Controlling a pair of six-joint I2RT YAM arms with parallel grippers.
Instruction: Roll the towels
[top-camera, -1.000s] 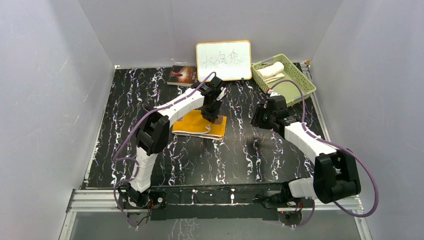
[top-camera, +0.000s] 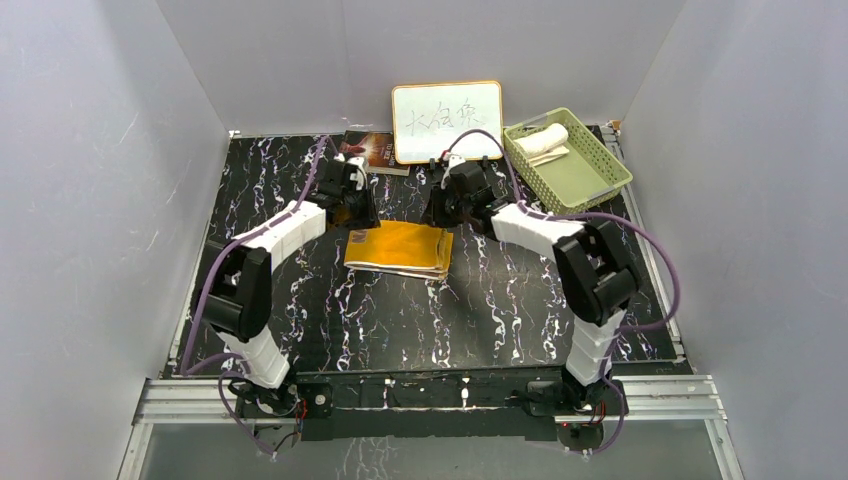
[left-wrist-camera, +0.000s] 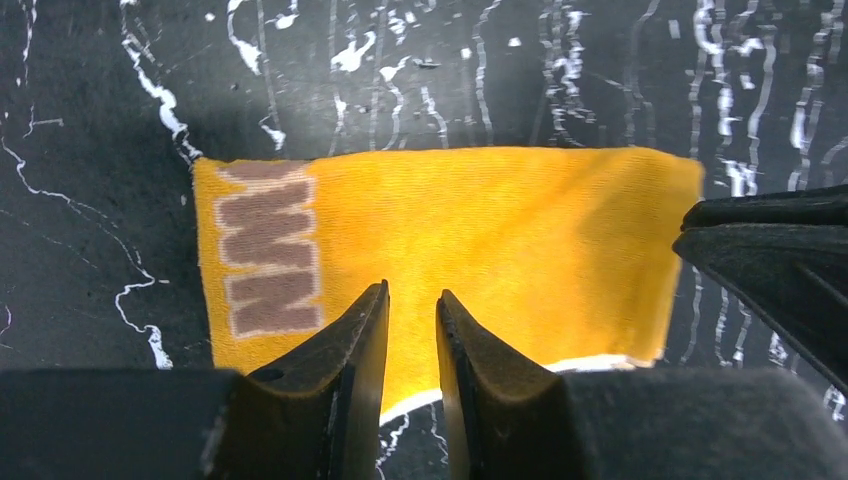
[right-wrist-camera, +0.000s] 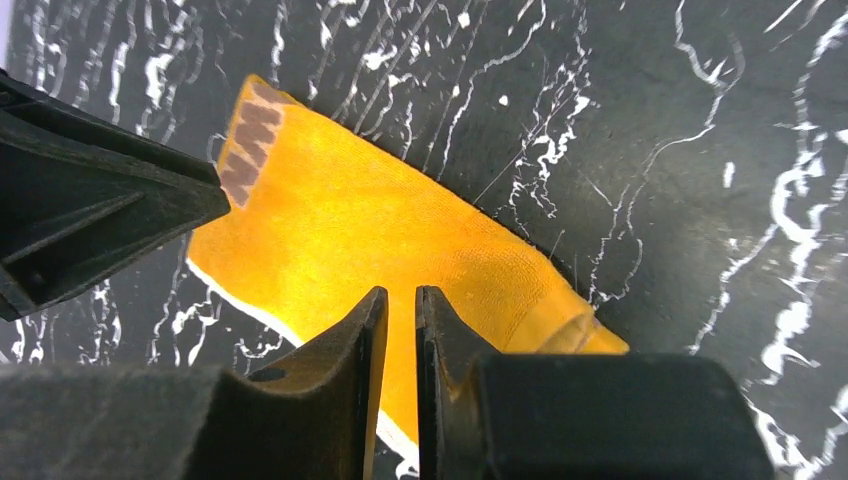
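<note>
A folded yellow towel (top-camera: 395, 245) lies flat on the dark table, its white underside showing along the near edge. Brownish lettering marks its left end, and in the right wrist view its right end has a small raised fold (right-wrist-camera: 560, 318). Over the towel's upper left part hovers my left gripper (top-camera: 365, 222), its fingers (left-wrist-camera: 360, 345) a little apart. Near the upper right part is my right gripper (top-camera: 430, 219), with a narrow gap between its fingers. Neither gripper has cloth between its tips; the towel shows beneath them.
A green basket (top-camera: 606, 183) at the back right holds a white rolled towel (top-camera: 541, 142). A whiteboard (top-camera: 447, 120) and a book (top-camera: 378, 150) are at the back. The table in front of the yellow towel is free.
My left gripper has moved left from the towel's right part, where a flap was lifted; that flap now lies down. The right arm has swung left from beside the basket to the towel.
</note>
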